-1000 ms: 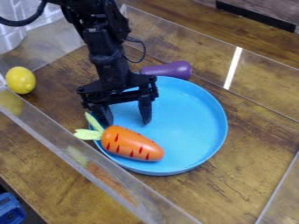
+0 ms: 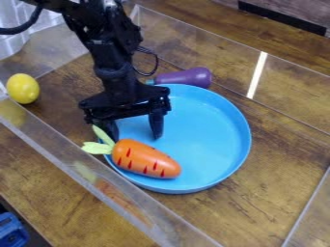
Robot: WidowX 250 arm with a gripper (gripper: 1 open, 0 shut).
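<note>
My black gripper (image 2: 125,121) stands open over the left part of a blue plate (image 2: 204,143), its two fingers apart and pointing down. An orange toy carrot (image 2: 146,159) with pale green leaves lies on the front left of the plate, just in front of the gripper, with nothing visible between the fingers. A purple toy eggplant (image 2: 183,79) lies behind the plate, partly hidden by the arm.
A yellow object (image 2: 22,89) sits at the far left. A clear plastic wall crosses the lower left. The wooden table (image 2: 271,116) is bare to the right of the plate.
The arm and gripper have shifted slightly to the left. The carrot, plate and other objects look unmoved.
</note>
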